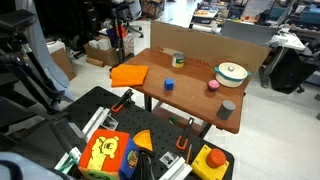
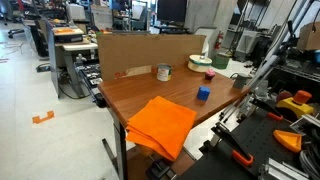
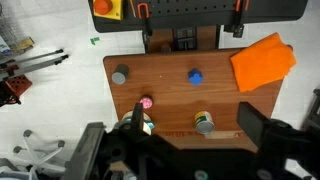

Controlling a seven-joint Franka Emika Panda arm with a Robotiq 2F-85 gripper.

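My gripper appears at the bottom of the wrist view as two dark, blurred fingers set wide apart, open, high above the wooden table (image 3: 170, 80). No object shows held between them. On the table stand a small blue block (image 3: 195, 76), a grey cup (image 3: 120, 75), a small pink item (image 3: 147, 101) and a tin can (image 3: 204, 121). A white pot with a greenish rim (image 1: 232, 72) sits at the table's far right corner in exterior view 1. An orange cloth (image 2: 163, 125) lies at one corner, hanging over the edge in exterior view 2.
A brown upright board (image 2: 150, 52) lines the table's back edge. Along the near side runs a black bench (image 1: 135, 115) bearing a red stop button (image 1: 215, 158), a yellow-and-red box (image 1: 103, 152) and cables. The table's middle, around the blue block, is mostly clear.
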